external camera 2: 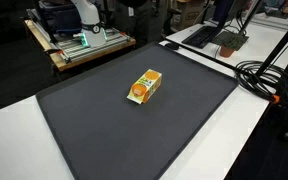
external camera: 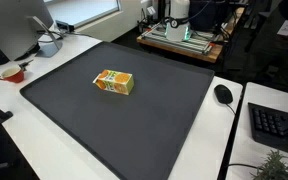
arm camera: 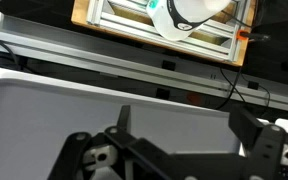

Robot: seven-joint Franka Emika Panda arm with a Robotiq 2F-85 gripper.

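An orange, white and green juice carton (external camera: pixel 114 82) lies on its side on the dark mat (external camera: pixel 74 115), towards the mat's far part. From the other side, the same carton (external camera 2: pixel 144 87) shows near the middle of the mat, with open space around it. In the wrist view my gripper has its dark fingers (arm camera: pixel 123 118) spread wide apart with nothing between them. Below it are bare mat and the table's edge. The carton is outside the wrist view, and I cannot make out the gripper clearly in the exterior views.
A red cup (external camera: pixel 12 74) stands left of the mat. A black mouse (external camera: pixel 223 95) and a keyboard (external camera: pixel 278 127) lie to the right. Coiled black cables (external camera 2: pixel 264 76) rest on the table's far right. Most of the mat is clear.
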